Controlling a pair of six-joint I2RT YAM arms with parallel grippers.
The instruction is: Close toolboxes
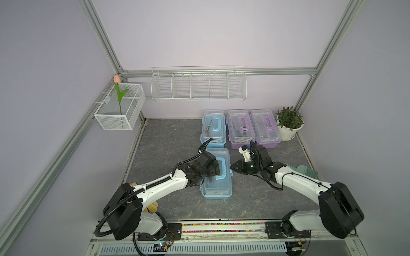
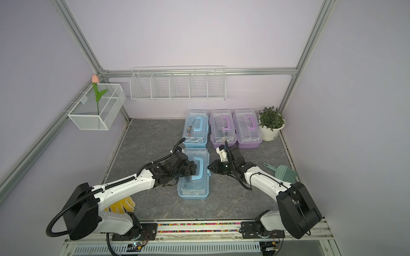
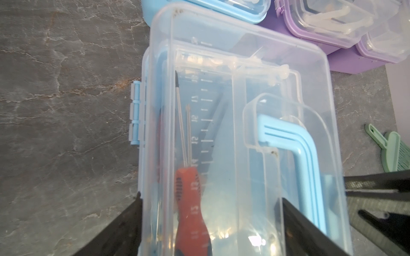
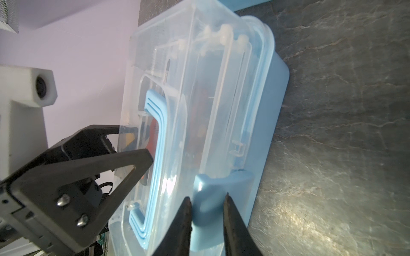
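A blue toolbox (image 1: 215, 189) with a clear lid lies lengthwise in the middle of the table, a red screwdriver (image 3: 190, 204) inside. My left gripper is over it, fingers either side of the lid's left part, shut on the lid. My right gripper is at the box's right side, its fingertips part open over the blue latch (image 4: 232, 181); whether it holds the latch I cannot tell.
Behind stand another blue toolbox (image 1: 213, 123) and two purple toolboxes (image 1: 240, 123), beside a potted plant (image 1: 289, 121). A green dustpan (image 2: 285, 172) lies at the right, yellow gloves (image 2: 121, 206) at the front left.
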